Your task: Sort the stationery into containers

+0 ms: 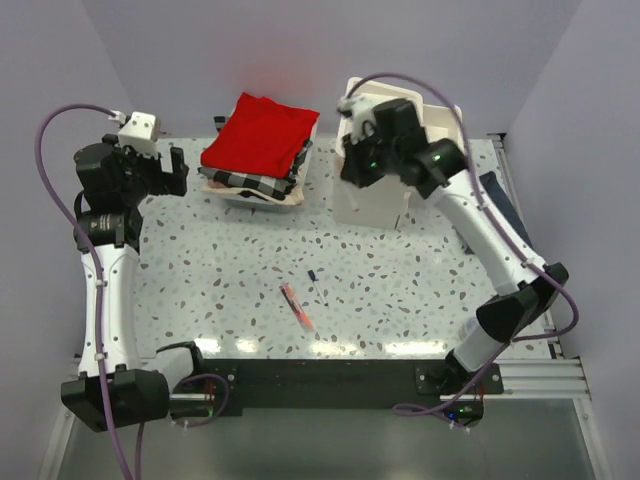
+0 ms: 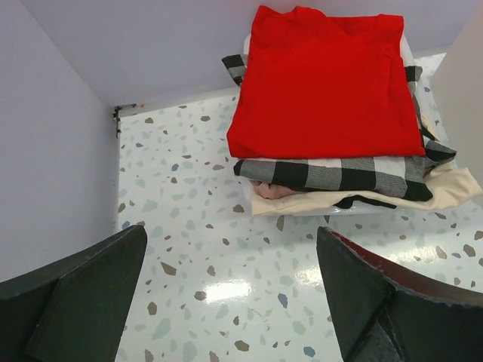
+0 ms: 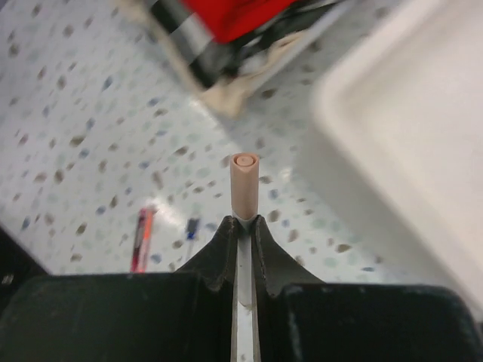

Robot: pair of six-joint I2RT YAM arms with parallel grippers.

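My right gripper is shut on a slim pen (image 3: pixel 244 185) with a copper-coloured end and a clear barrel. In the top view the blurred right gripper (image 1: pixel 362 172) is over the front of the tall white container (image 1: pixel 367 207). Below, on the speckled table, lie a blue-capped pen (image 1: pixel 317 287) and a red-and-orange item or pair (image 1: pixel 296 306), side by side. My left gripper stands open at the left, empty, its two dark fingers (image 2: pixel 94 290) wide apart.
A bin (image 1: pixel 248 201) heaped with folded red cloth (image 1: pixel 258 135) and checkered fabric stands at the back left. The right arm partly covers a dark cloth (image 1: pixel 508 212) and the open white compartment (image 1: pixel 440 123). Left of centre, the table (image 1: pixel 205 260) is clear.
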